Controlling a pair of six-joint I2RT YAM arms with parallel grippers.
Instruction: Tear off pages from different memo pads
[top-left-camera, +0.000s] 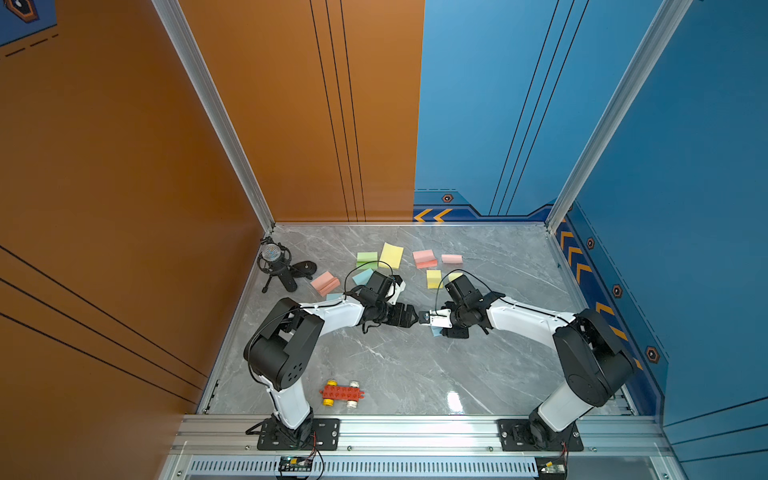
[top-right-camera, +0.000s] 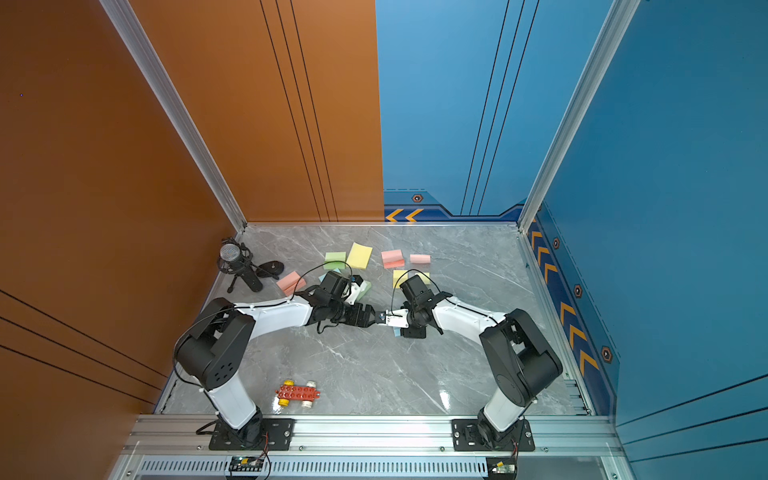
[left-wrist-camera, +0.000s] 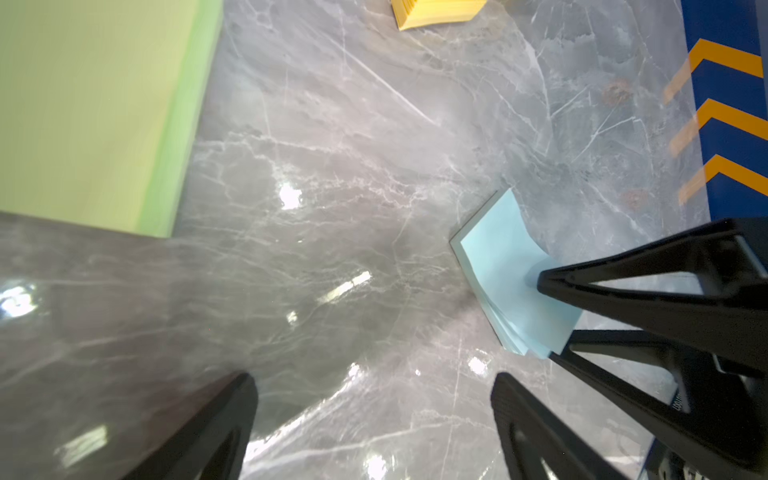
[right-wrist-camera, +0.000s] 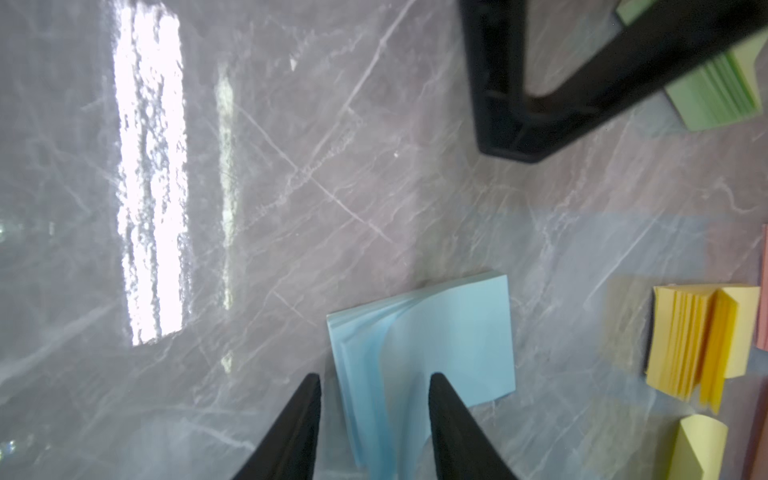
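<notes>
A light-blue memo pad lies on the grey marble table, its top page curled up along one side. Around that curl stands my right gripper, its fingers apart on either side of the raised page. Seen from the left wrist, the right fingers reach over the near corner of the blue pad; whether they touch the page I cannot tell. My left gripper is open and empty, above bare table to the left of the pad.
Behind the arms lie green, yellow and pink pads. A small yellow pad is near the blue one. A tripod stands back left, a red toy car front left. The front middle is clear.
</notes>
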